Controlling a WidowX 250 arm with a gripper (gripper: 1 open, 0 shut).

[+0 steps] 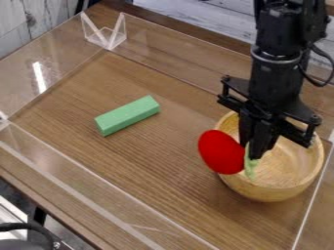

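My black gripper [257,142] hangs over a tan bowl [280,181] at the right of the table. A red object [221,151] sits at the bowl's left rim, below my fingers; a light green strip [251,173] shows beneath the fingertips inside the bowl. Whether the fingers grip either of them is unclear, as the arm hides much of that area.
A green block [127,115] lies on the wooden table [117,176] at the left. A clear plastic item [104,29] stands at the back left. The middle of the table is free.
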